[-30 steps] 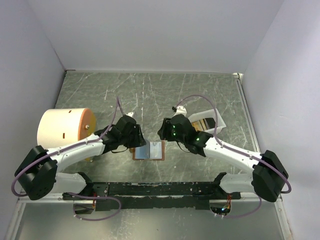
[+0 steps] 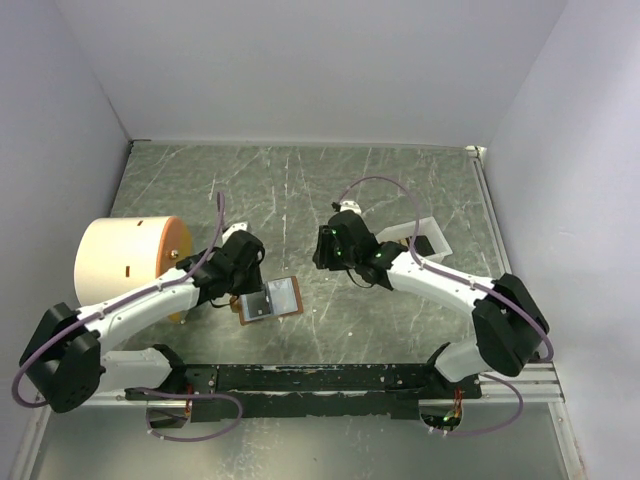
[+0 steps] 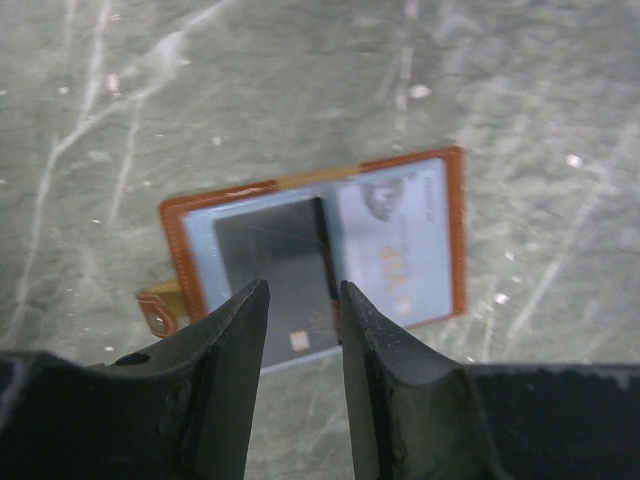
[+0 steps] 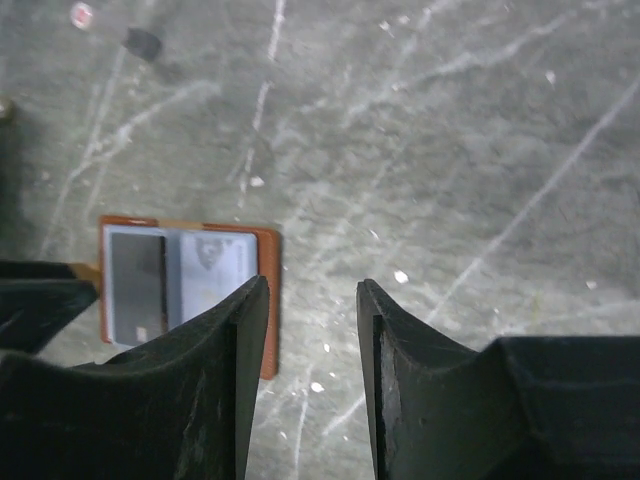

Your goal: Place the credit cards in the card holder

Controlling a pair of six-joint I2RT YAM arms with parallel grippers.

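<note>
The card holder [image 2: 270, 300], brown-edged and spread flat, lies on the marbled table left of centre, slightly turned. In the left wrist view a dark grey card [image 3: 275, 265] with a small pale square fills most of its left half. The right half [image 3: 395, 235] looks whitish with faint printing. My left gripper hovers over the holder, partly open, nothing between its fingers. Over bare table to the right of the holder, my right gripper is also partly open and empty. A black card [image 2: 424, 245] shows in the white tray [image 2: 443, 244], partly hidden by the right arm.
A cream cylinder [image 2: 125, 262] with an orange rim stands at the left, behind the left arm. Between the two grippers lies the right half of the holder. The left gripper's dark body reaches into the right wrist view's left edge.
The holder has shifted left and turned slightly, and the left gripper has moved left too. My right gripper has moved a little to the upper left. The holder's left half now looks darker.
</note>
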